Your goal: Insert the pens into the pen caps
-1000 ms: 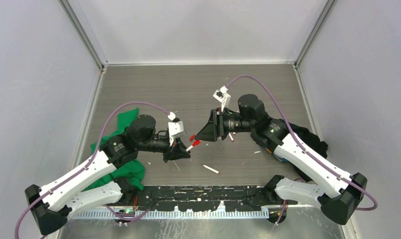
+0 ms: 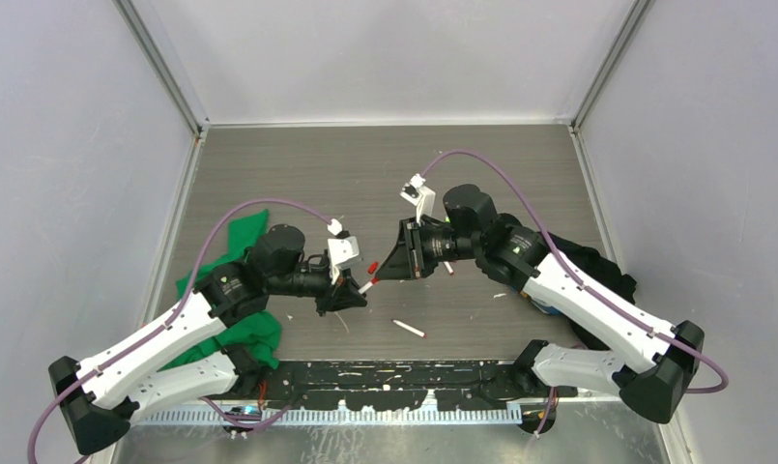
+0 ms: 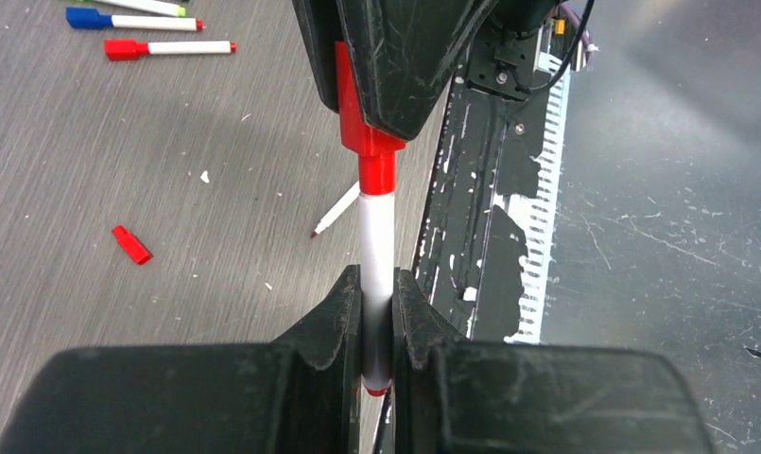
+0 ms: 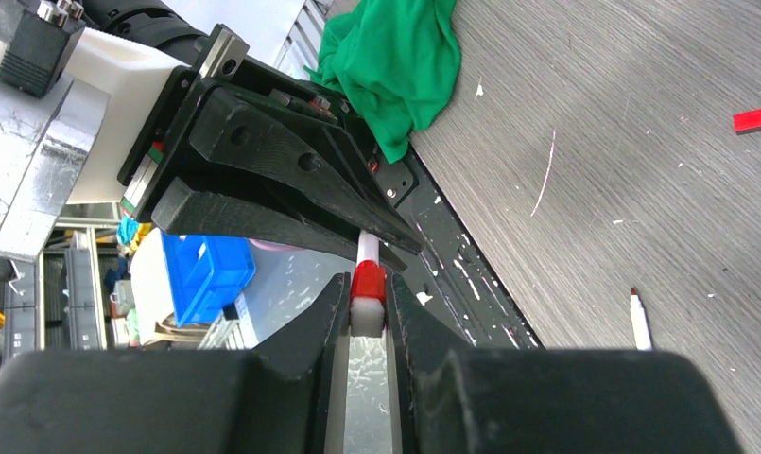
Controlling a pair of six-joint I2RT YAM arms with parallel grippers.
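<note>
Between the arms, a white pen [image 3: 375,246] stands in line with a red cap [image 3: 364,123]; cap and pen meet end to end. My left gripper is shut on the pen's white barrel. My right gripper is shut on the red cap. How deep the pen sits in the cap is unclear. On the table lie a loose red cap [image 3: 131,245], an uncapped pen [image 2: 409,329] and several capped pens [image 3: 169,47] in red, blue and green.
A green cloth [image 2: 251,232] lies under the left arm and a dark cloth [image 2: 607,275] under the right. The back of the table [image 2: 346,164] is clear; a black rail [image 2: 394,377] runs along the front edge.
My right gripper, shut on the cap, has shifted slightly toward the front-left. The left gripper has moved very slightly the same way.
</note>
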